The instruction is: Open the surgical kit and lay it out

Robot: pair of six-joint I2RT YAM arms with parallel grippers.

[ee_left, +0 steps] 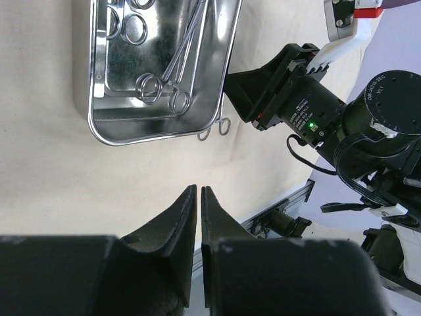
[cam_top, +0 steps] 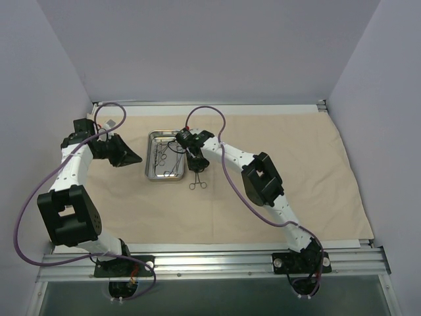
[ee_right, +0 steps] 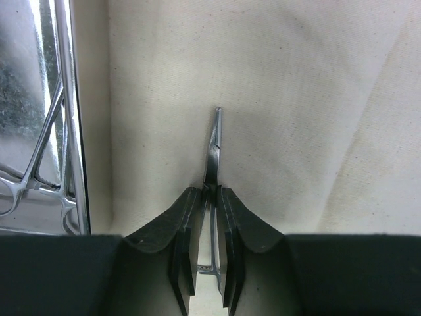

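A steel surgical tray point(cam_top: 150, 172) lies on the cloth, with several scissor-like instruments point(ee_left: 187, 49) inside it. To its right one silver clamp point(cam_top: 198, 184) is held in my right gripper, its rings towards the front. My right gripper point(cam_top: 197, 167) is down over that clamp. In the right wrist view the clamp point(ee_right: 212, 164) runs between the fingertips; they press on it. My left gripper point(cam_top: 139, 160) hangs left of the tray. The left wrist view shows its fingers point(ee_left: 186, 214) almost together, a thin slit between them and nothing held.
The beige cloth point(cam_top: 289, 171) is clear across its right half and along the front. The tray's right wall point(ee_right: 74, 131) stands close to the left of the right gripper. Purple cables point(cam_top: 240, 194) loop above both arms.
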